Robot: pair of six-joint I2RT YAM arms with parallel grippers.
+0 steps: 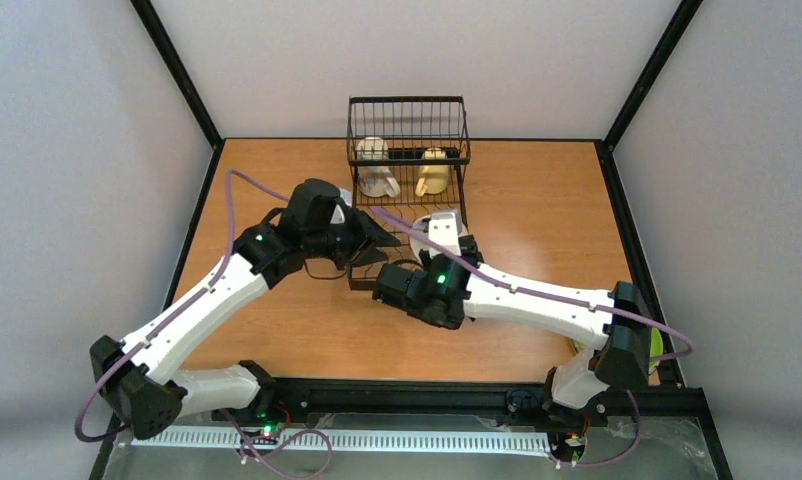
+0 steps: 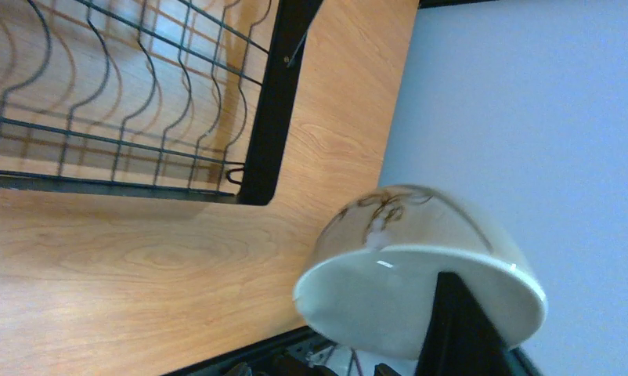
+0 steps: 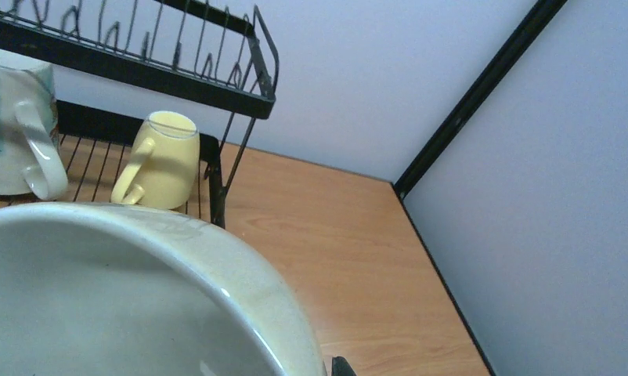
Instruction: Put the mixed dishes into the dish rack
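A white bowl (image 2: 397,219) with a brown floral pattern is tilted in the air, its opening facing the left wrist camera. My right gripper (image 1: 382,290) is shut on its rim; one dark finger (image 2: 456,329) shows against the inside of the bowl. In the right wrist view the bowl (image 3: 240,270) covers the lower left. My left gripper is part open, fingertips only just in view, with nothing seen between them. From above, the left hand lies over the front of the black dish rack (image 1: 409,162). A white mug (image 3: 5,141) and a yellow mug (image 3: 166,164) stand in the rack.
Green-rimmed dishware (image 1: 657,345) sits at the right table edge, mostly hidden by the right arm. Both hands are close together over the front of the rack. The table is bare at left.
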